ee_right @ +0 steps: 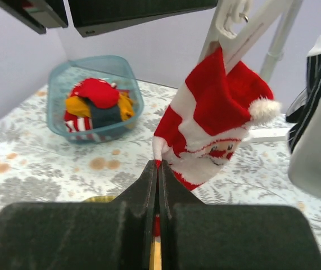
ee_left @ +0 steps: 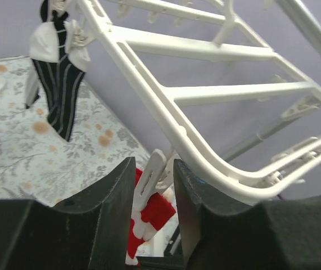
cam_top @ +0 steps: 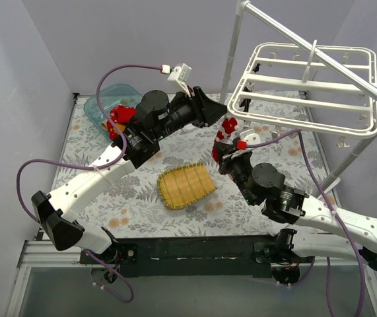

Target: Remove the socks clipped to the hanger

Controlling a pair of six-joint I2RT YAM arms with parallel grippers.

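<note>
A red-and-white striped sock (ee_right: 205,112) with a face and a white pompom hangs bunched beneath the hanger (cam_top: 257,56). Its upper part meets the legs of a white clip (ee_left: 150,177); whether the clip pinches it I cannot tell. My left gripper is part open, one finger on each side of that clip. Below, my right gripper is shut, with the sock's edge drawn to its fingertips. A black-and-white striped sock (ee_left: 62,79) hangs from another clip farther along the hanger.
A clear blue bin (cam_top: 112,109) holding red and yellow cloth stands at the back left. A woven yellow mat (cam_top: 185,185) lies mid-table. The hanger's metal pole (cam_top: 233,56) rises close to my left gripper.
</note>
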